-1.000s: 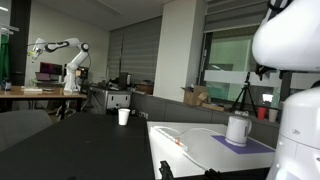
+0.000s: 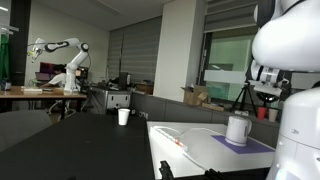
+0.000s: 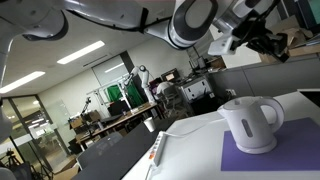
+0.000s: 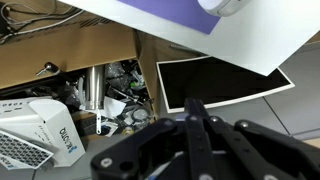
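Note:
A white kettle (image 3: 252, 126) stands upright on a purple mat (image 3: 300, 152), which lies on a white tabletop (image 3: 190, 160). Only the kettle's lower edge (image 4: 226, 5) shows at the top of the wrist view. My gripper (image 3: 282, 48) hangs above and apart from the kettle, at the arm's end. In the wrist view its dark fingertips sit close together, shut, and nothing shows between them. Exterior view 1 has the gripper partly in sight beside the big white arm link (image 2: 300, 75).
A white cup (image 2: 123, 116) stands on the dark table (image 2: 85, 148). A power strip (image 3: 156, 149) with its cable lies on the white tabletop. Below in the wrist view are a cluttered open cardboard box (image 4: 120, 95) and a black panel (image 4: 215, 82). Air around the gripper looks clear.
My gripper has come lower and further into sight at the right of exterior view 1. Kettle, mat and cup have not moved.

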